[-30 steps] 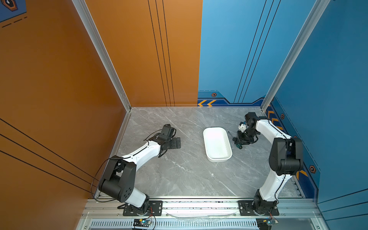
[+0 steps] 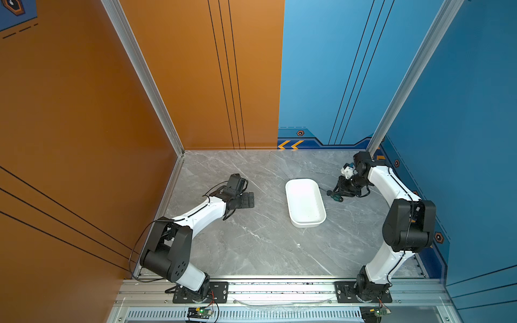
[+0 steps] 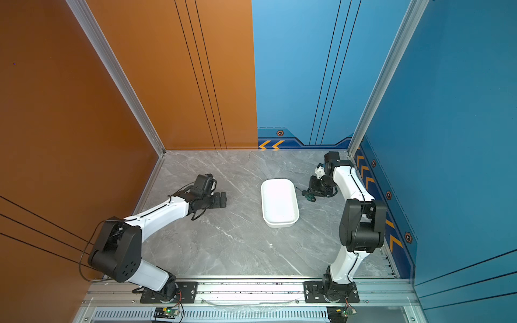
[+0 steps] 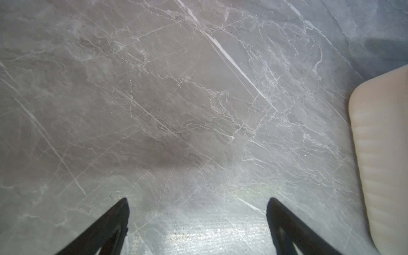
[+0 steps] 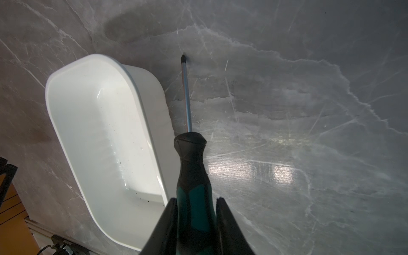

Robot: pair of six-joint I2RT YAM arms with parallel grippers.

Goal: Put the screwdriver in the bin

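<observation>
The screwdriver point(image 5: 196, 191), with a black and teal handle and a metal shaft point(image 5: 187, 93), lies beside the white bin point(image 5: 163, 123), off its right side. My right gripper has a finger on either side of the handle, very close to it; whether both press on it cannot be told. In the top left view the handle point(image 2: 336, 197) shows just left of that gripper, to the right of the bin point(image 2: 305, 203). The bin is empty. My left gripper stands open over bare table left of the bin, nothing between its fingers.
The grey marble table point(image 2: 269, 247) is clear in front of the bin and between it and the left arm. An orange wall point(image 2: 70, 134) bounds the left and a blue wall point(image 2: 463, 134) stands close to the right arm.
My right gripper has moved back and to the right. The screwdriver's handle has shifted toward the back with it, and its shaft has turned. The left arm and bin stay put.
</observation>
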